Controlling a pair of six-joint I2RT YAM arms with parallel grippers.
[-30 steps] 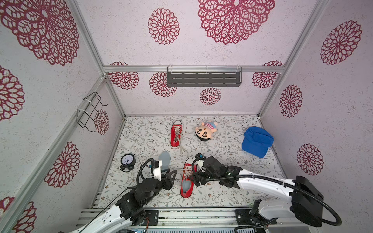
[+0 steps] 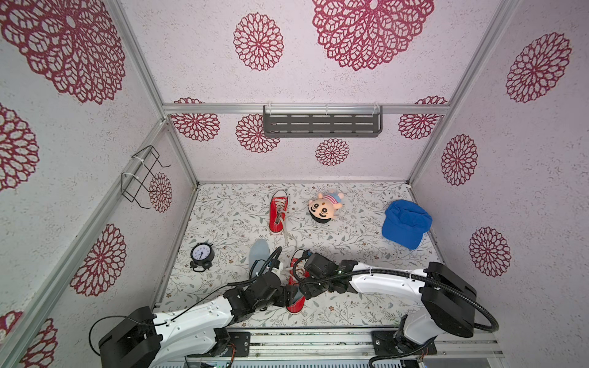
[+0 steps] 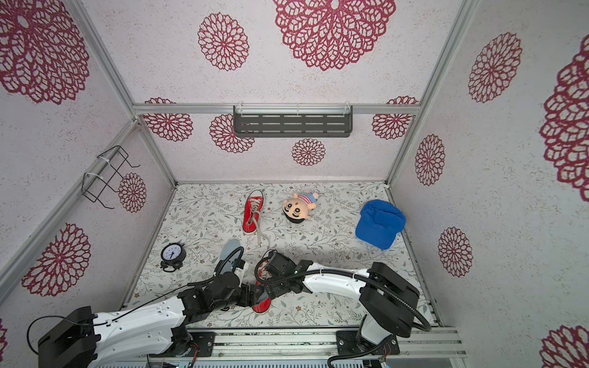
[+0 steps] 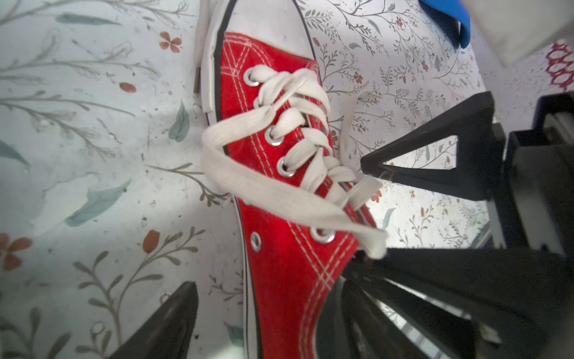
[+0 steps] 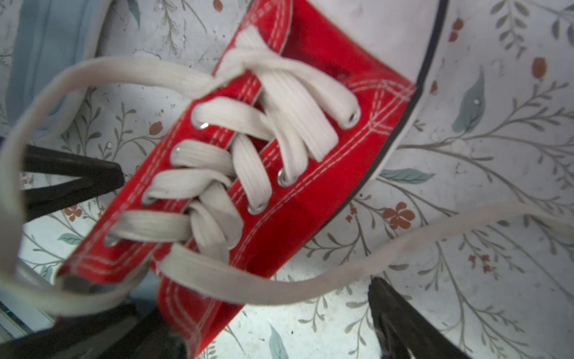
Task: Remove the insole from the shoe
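A red shoe (image 2: pixel 295 304) with white laces lies near the table's front, its toe pointing to the back. A little of the grey-blue insole (image 2: pixel 297 296) shows in its opening. In the left wrist view my left gripper is open at the heel end, with the red side wall between its fingers; one finger is by the opening. From the other side comes my right gripper, also open, one finger at the opening and the other outside the shoe. A loose lace crosses in front of the opening in the right wrist view. The fingertips are partly hidden.
A loose light-blue insole (image 2: pixel 259 249) lies left of the shoe. Behind are a second red shoe (image 2: pixel 278 212) and a doll (image 2: pixel 325 206). A black clock (image 2: pixel 202 255) stands left, a blue cap (image 2: pixel 406 224) right. Both grippers are very close together.
My left gripper has come right and down onto the shoe's heel end. My right gripper moved slightly left toward the opening. Together they now hide much of the opening.
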